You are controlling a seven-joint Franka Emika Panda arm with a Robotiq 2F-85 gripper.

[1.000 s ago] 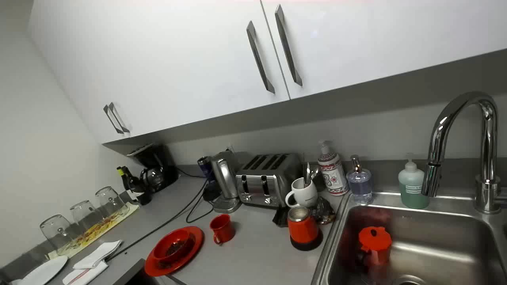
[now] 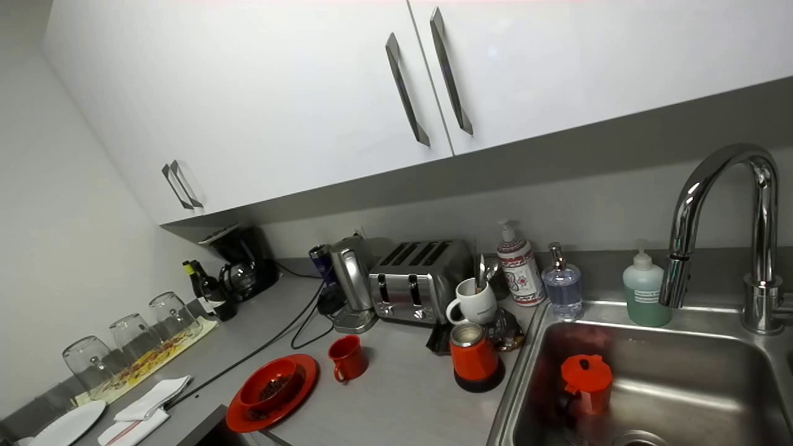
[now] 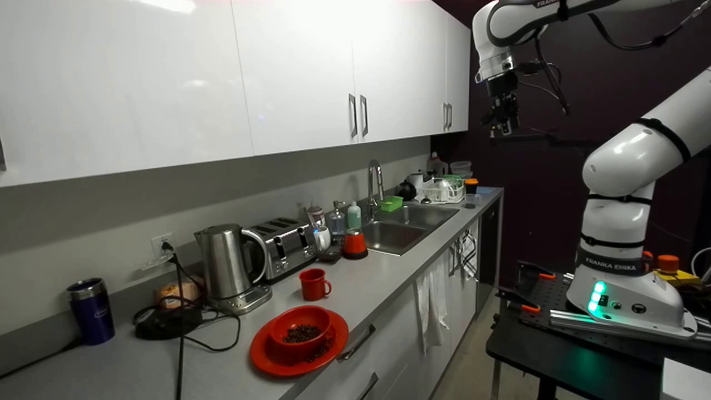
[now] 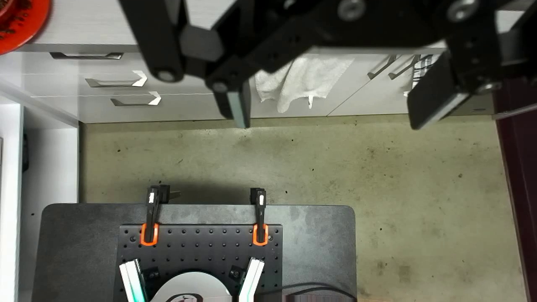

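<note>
High above the floor, well away from the counter, my gripper (image 3: 504,128) hangs from the raised arm. In the wrist view the gripper is open, its fingers wide apart with only floor and cabinet fronts behind the gap. On the counter a red bowl (image 3: 301,320) with dark beans sits on a red plate (image 3: 264,354), where more beans lie. Beside it stands a red mug (image 2: 347,358). Closer to the sink is an orange-red pot base (image 2: 473,360) with a black bottom. A matching lidded top (image 2: 587,380) stands in the sink basin (image 2: 680,368).
A kettle (image 3: 224,266), a toaster (image 3: 283,246) and a white mug with utensils (image 2: 476,302) line the wall. Soap bottles and a tall faucet (image 2: 763,223) stand behind the sink. Cables (image 2: 256,349) cross the counter. Bare counter lies in front of the toaster.
</note>
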